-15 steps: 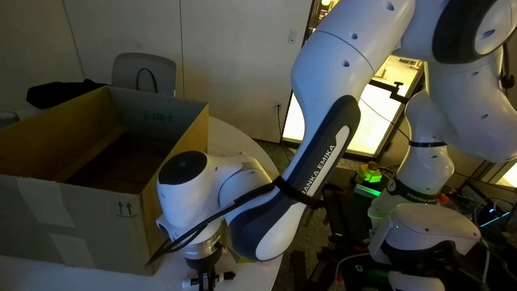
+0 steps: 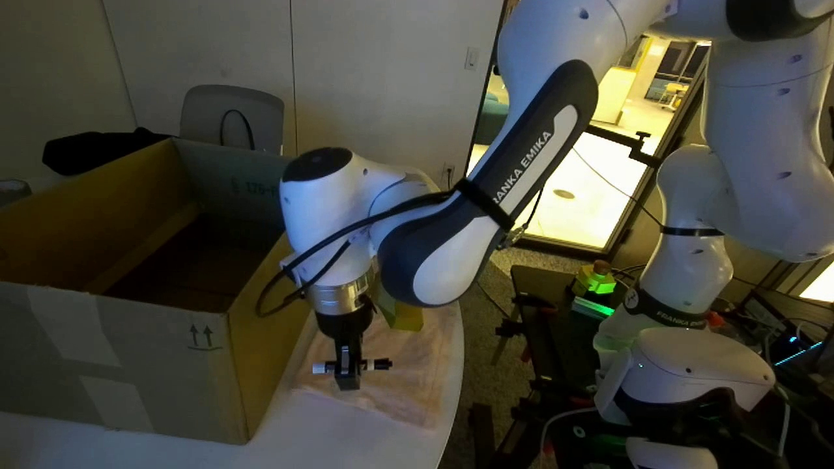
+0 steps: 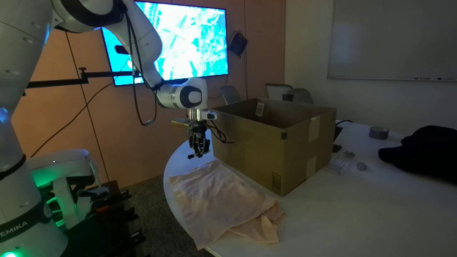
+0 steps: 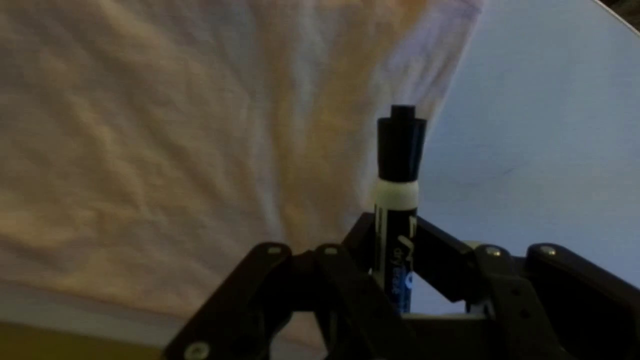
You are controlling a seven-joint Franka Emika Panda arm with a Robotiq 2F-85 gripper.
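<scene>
A dry-erase marker [image 4: 398,162] with a black cap and white band stands out between the fingertips of my gripper [image 2: 348,375], touched on both sides. In exterior view 1 the marker [image 2: 378,364] lies crosswise in the part-open fingers, held in the air. Beneath and around it in that view a peach cloth [image 2: 399,395] is spread on the white table. Exterior view 2 has the gripper [image 3: 199,147] near the box's side, at the back end of the wrinkled cloth [image 3: 218,197]; the marker is mostly lost against the dark fingers there.
An open cardboard box [image 3: 248,150] stands beside the gripper, its walls rising higher than the fingertips. A tape roll [image 3: 379,132] and a black garment [image 3: 422,152] lie beyond it. The table's curved edge runs close to the cloth.
The arm has moved toward the back of the table in exterior view 1, carrying the marker along. More of the peach cloth now shows there. The box has not moved.
</scene>
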